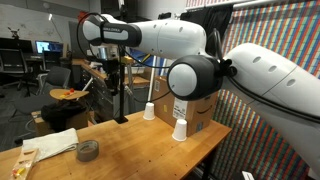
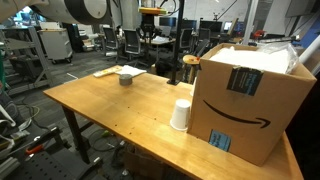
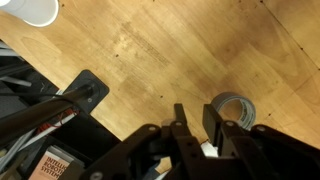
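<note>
My gripper is open above the wooden table, with nothing between its fingers. In exterior view 1 it hangs high over the far left part of the table. A grey tape roll [image 1: 87, 151] lies on the table below and stands clear of the gripper. The same roll shows as a ring [image 3: 237, 98] beside the fingertips in the wrist view. One white cup [image 1: 180, 130] stands near the table's right edge, and a second white cup [image 1: 149, 111] is farther back by the box.
A cardboard box [image 2: 240, 115] takes up the table's right end. Folded white cloth [image 1: 50, 144] lies at the left, near a shallow tray [image 1: 25, 164]. A dark post [image 1: 121, 95] rises at the far edge. The middle of the tabletop [image 2: 125, 105] is bare.
</note>
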